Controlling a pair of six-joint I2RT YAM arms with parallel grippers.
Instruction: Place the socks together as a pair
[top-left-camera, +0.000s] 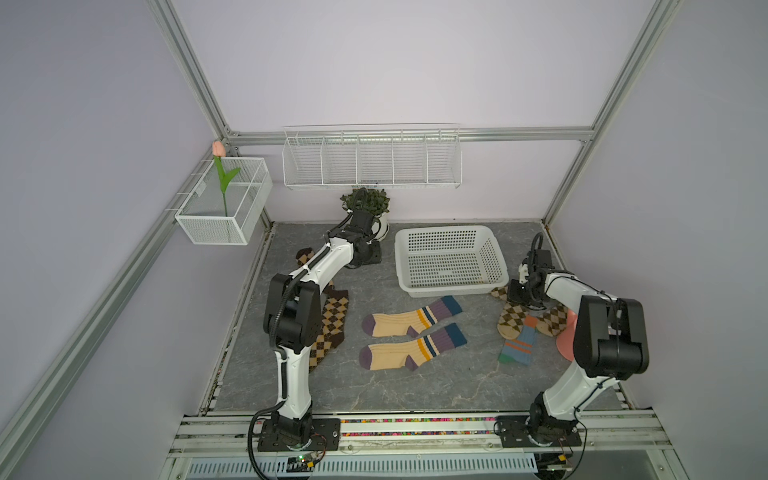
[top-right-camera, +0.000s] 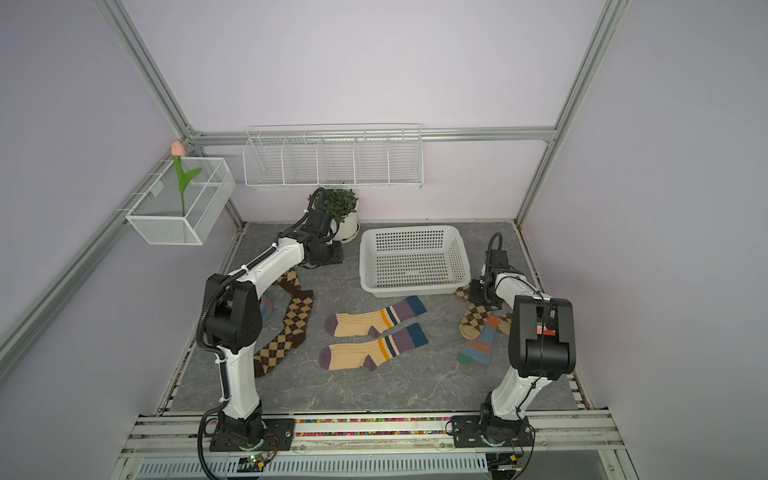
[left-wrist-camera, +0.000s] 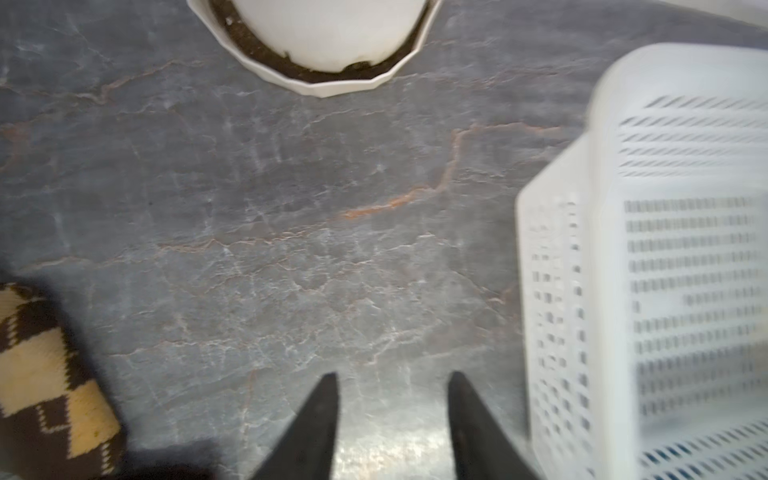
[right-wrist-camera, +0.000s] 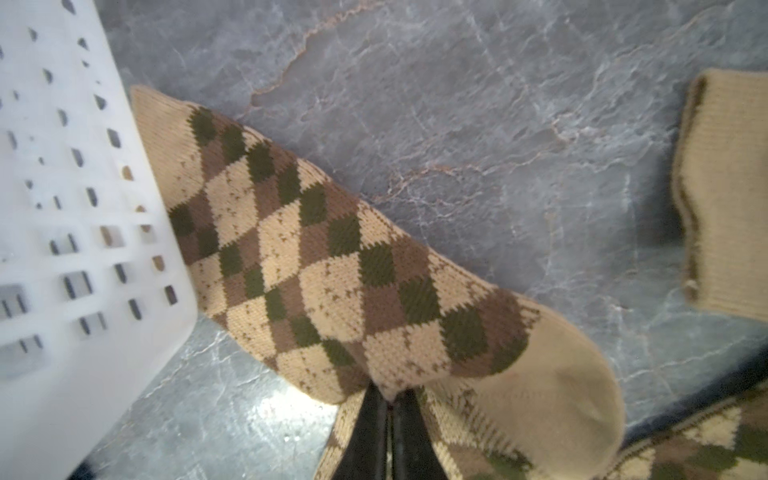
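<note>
Two cream socks with purple and blue bands, upper and lower, lie parallel mid-table. Brown argyle socks lie at left, partly behind the left arm. At right, an argyle sock lies against the basket's corner, over a blue striped sock, with another argyle sock beside it. My left gripper hangs open left of the basket, empty. My right gripper is shut at the lower edge of the argyle sock against the basket's corner; whether fabric is pinched cannot be told.
A white basket stands at the back centre. A potted plant is behind my left gripper. A pink round object lies by the right arm. The middle front of the table is clear.
</note>
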